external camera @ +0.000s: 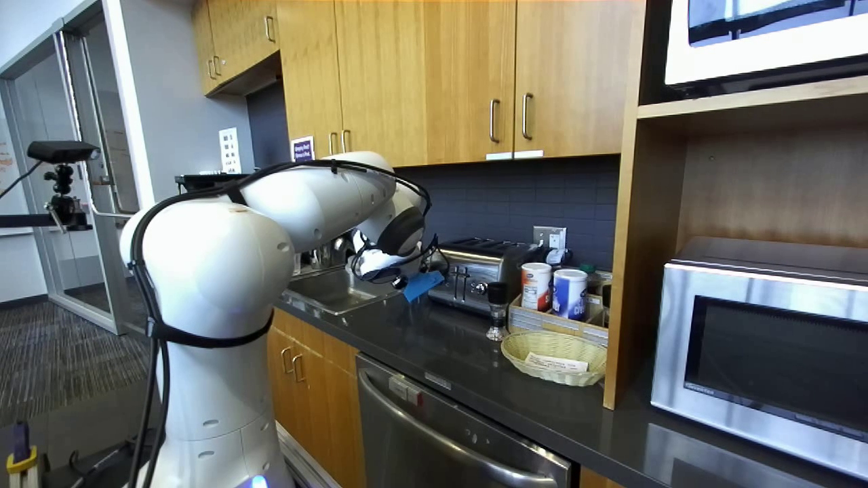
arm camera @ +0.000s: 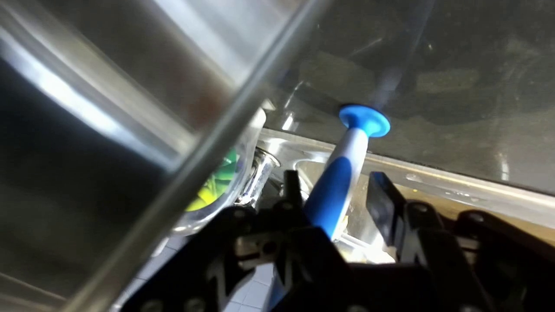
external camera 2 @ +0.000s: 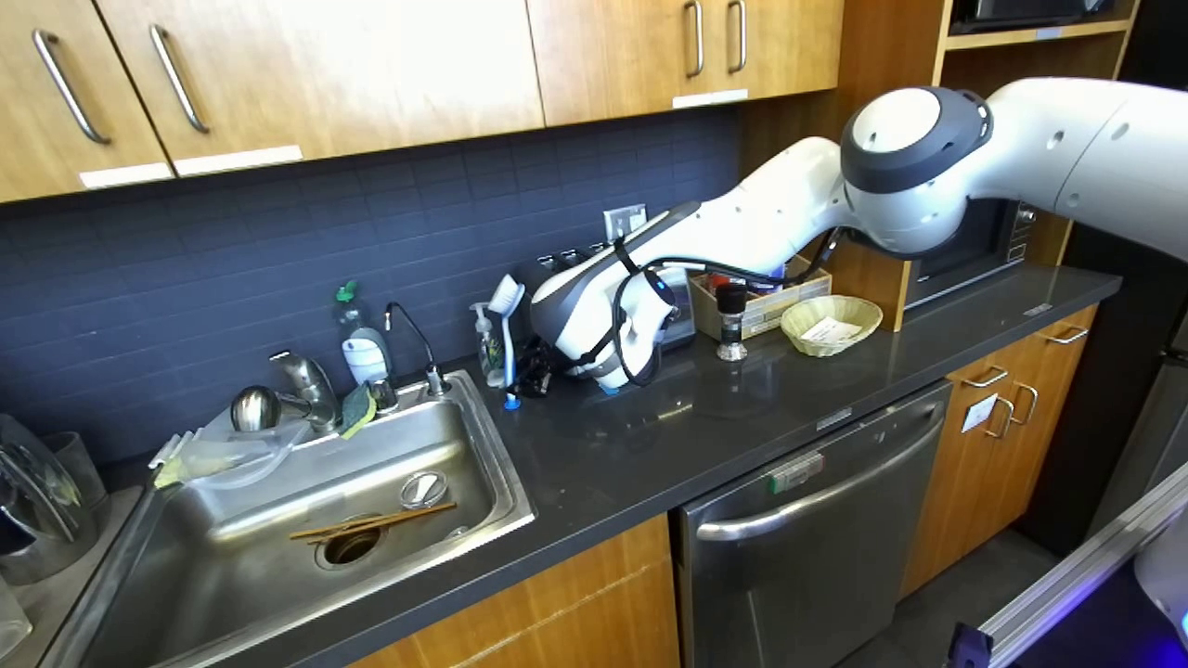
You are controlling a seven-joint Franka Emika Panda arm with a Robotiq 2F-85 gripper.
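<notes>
A dish brush [external camera 2: 507, 297] with a pale blue head stands upright on the dark counter, just right of the sink. In the wrist view its blue-and-white handle [arm camera: 337, 182] ends in a round blue base [arm camera: 365, 120] on the countertop. My gripper is part open around the handle, one finger on each side, with a gap showing by each fingertip. In exterior view 2 the black gripper [external camera 2: 536, 367] reaches the brush from the right. Exterior view 1 hides the brush behind the arm.
The steel toaster [external camera: 474, 275] is close beside my wrist. A soap pump bottle [external camera 2: 487, 345] stands just behind the brush, and the sink [external camera 2: 507, 479] lies to the left. Farther right are a pepper grinder [external camera 2: 730, 323] and a wicker basket [external camera 2: 824, 346]. The front counter is clear.
</notes>
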